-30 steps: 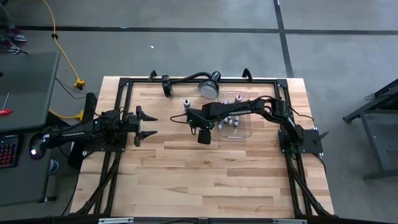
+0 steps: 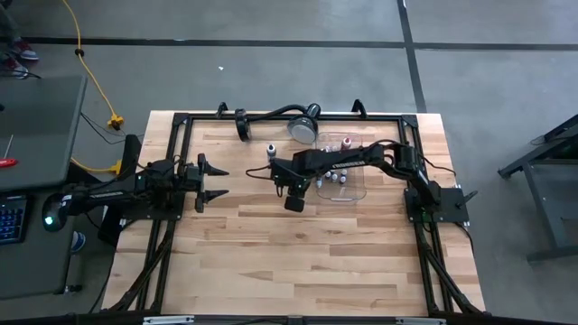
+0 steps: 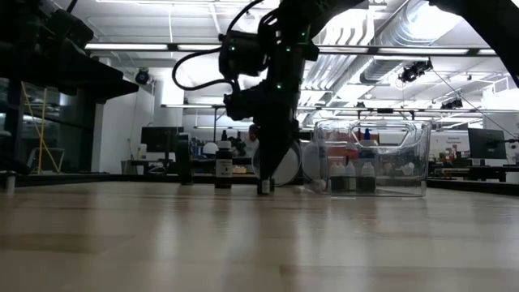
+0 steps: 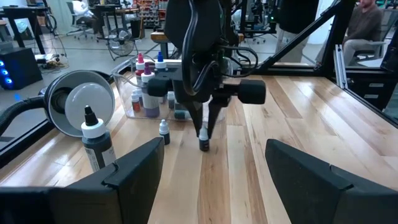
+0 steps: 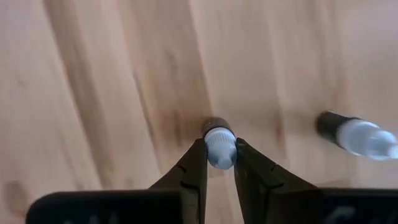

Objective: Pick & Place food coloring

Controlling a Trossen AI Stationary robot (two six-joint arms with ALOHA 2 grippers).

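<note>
A small dark dropper bottle with a pale cap (image 5: 220, 148) is pinched by its cap between the fingers of my right gripper. In the left wrist view that bottle (image 4: 204, 142) is upright, at or close to the tabletop. A second small dropper bottle (image 4: 164, 131) stands a short way off, touched by nothing. Several bottles stand inside the clear bin (image 3: 413, 162). My left gripper (image 2: 217, 183) is wide open over the left side of the table, empty between its fingers.
A larger dark bottle with a white collar (image 4: 97, 138) stands near the round lamp head (image 4: 87, 102). The bin (image 2: 361, 186) is behind and beside my right arm. Bare wood (image 2: 298, 262) fills the front of the table.
My right gripper has shifted slightly toward the front of the table. My left gripper stays put.
</note>
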